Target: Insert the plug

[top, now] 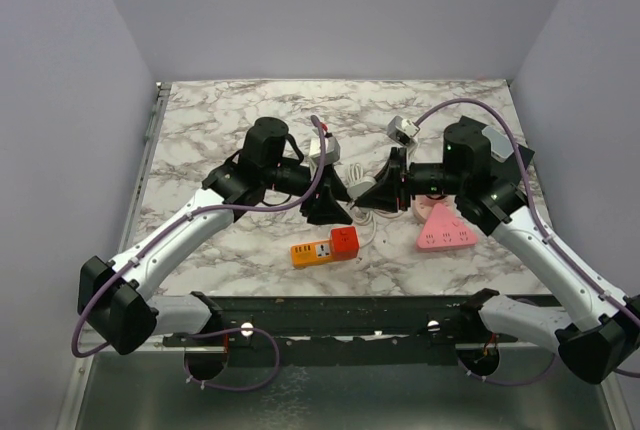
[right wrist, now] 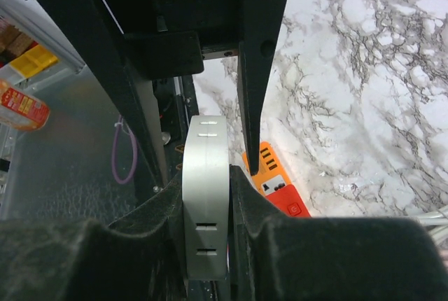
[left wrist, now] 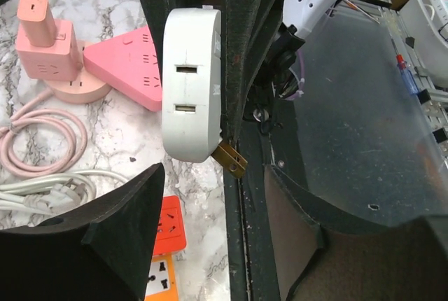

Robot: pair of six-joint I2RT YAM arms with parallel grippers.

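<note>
The plug (left wrist: 190, 87), a white rounded block with two slots and brass prongs (left wrist: 229, 158), is held aloft near the middle of the table. My right gripper is shut on it, one finger at each side. Facing it from the left, my left gripper stands part open; nothing is between its fingers, and the plug's lower end and prongs appear just beyond its tips. Below in the top view lies an orange power strip (top: 311, 253) with a red socket end (top: 344, 243). A pink triangular strip (top: 446, 230) rests at the right.
Coiled white cable (left wrist: 52, 192) and pink cable (left wrist: 45, 140) lie behind the grippers. Pink stacked adapters (left wrist: 47, 52) stand beside the pink strip. A black case (top: 500, 145) sits at the right edge. Marble at the left and back is clear.
</note>
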